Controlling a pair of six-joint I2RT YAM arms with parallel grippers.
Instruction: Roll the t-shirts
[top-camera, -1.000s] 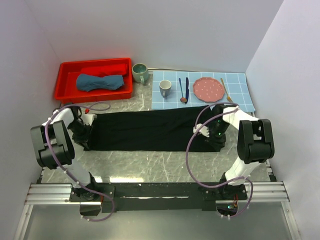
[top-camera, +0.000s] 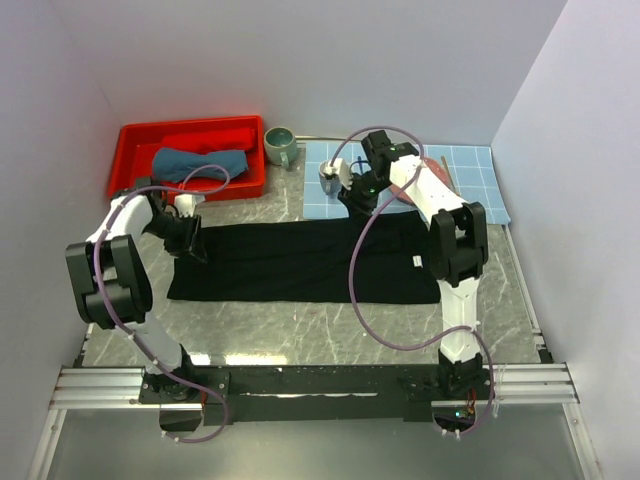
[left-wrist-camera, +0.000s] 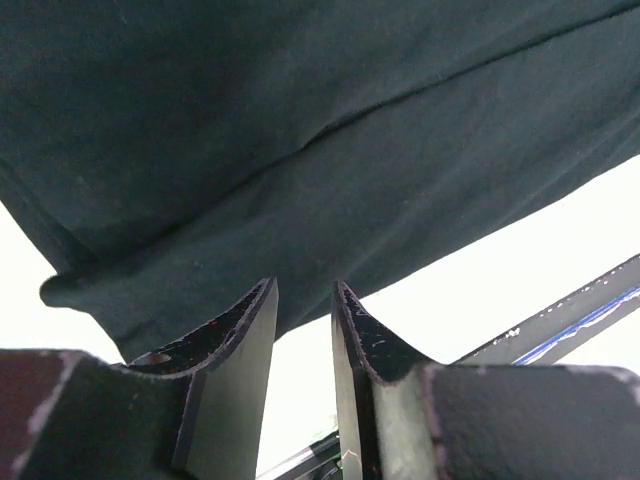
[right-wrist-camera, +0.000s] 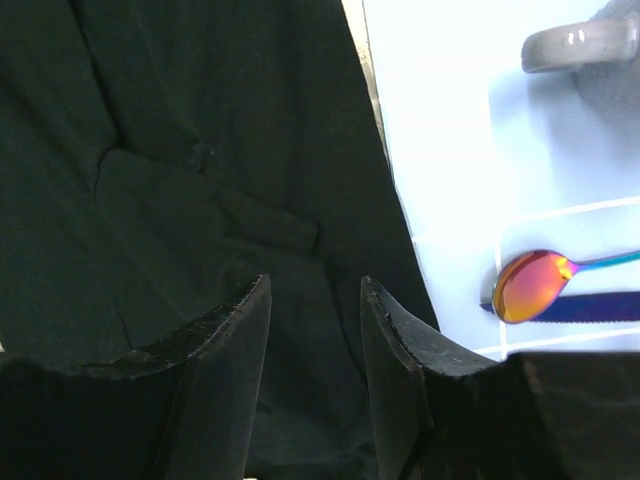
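Note:
A black t-shirt (top-camera: 290, 265) lies folded into a long flat strip across the table, a pale label toward its right end. At the strip's left end hovers my left gripper (top-camera: 198, 252); in the left wrist view its fingertips are apart near the cloth's edge (left-wrist-camera: 250, 200), with nothing gripped. Over the strip's far edge, right of its middle, is my right gripper (top-camera: 358, 205). Its fingers are apart too, and in the right wrist view wrinkled black cloth (right-wrist-camera: 230, 200) spreads beneath them, not held.
The red tray (top-camera: 118, 180) at the back left holds a rolled blue cloth (top-camera: 195, 164) and a red one. Beside it stands a green mug (top-camera: 281, 147). A blue tiled mat (top-camera: 475, 180) bears a grey mug (top-camera: 328, 178), a spoon (right-wrist-camera: 530, 288) and a pink plate.
My right arm has moved from the strip's right end to the far edge. My left gripper rose and went back and to the right over the cloth.

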